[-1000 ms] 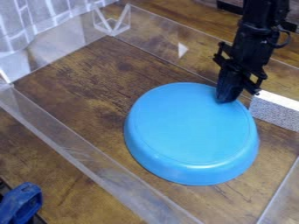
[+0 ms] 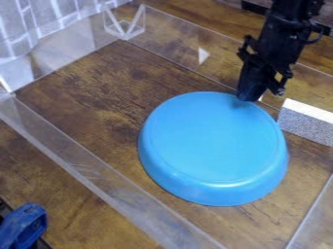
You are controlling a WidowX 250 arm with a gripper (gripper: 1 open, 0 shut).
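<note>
A large blue round lid-like disc (image 2: 212, 148) lies on the wooden floor, right of centre. My black gripper (image 2: 254, 89) reaches down from the top right to the disc's back edge, its tip at or just above that rim. It looks shut, with nothing visible between its fingers, though the tip is small and dark.
Clear plastic walls border the wooden surface. A pale speckled block (image 2: 307, 123) lies right of the disc. A dark blue object (image 2: 18, 228) sits outside at the bottom left. The left of the wooden area is clear.
My gripper has lifted slightly and drawn back from over the disc's rim. The disc looks unmoved.
</note>
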